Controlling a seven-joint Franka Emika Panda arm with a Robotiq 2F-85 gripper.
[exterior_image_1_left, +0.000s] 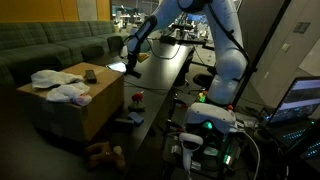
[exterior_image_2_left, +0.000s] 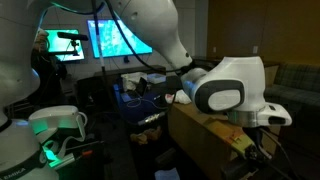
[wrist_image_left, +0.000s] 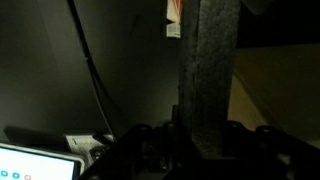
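My gripper is shut on a long dark object, which fills the middle of the wrist view; what it is cannot be made out. In exterior view 1 the gripper is raised at the far right end of a brown box-like counter. The second exterior view has the gripper low at the right, in front of the brown panel, its fingertips lost in shadow.
White cloths and a small dark item lie on the counter. A red object and a blue-grey one sit on the dark surface beside it. A lit screen shows in the wrist view.
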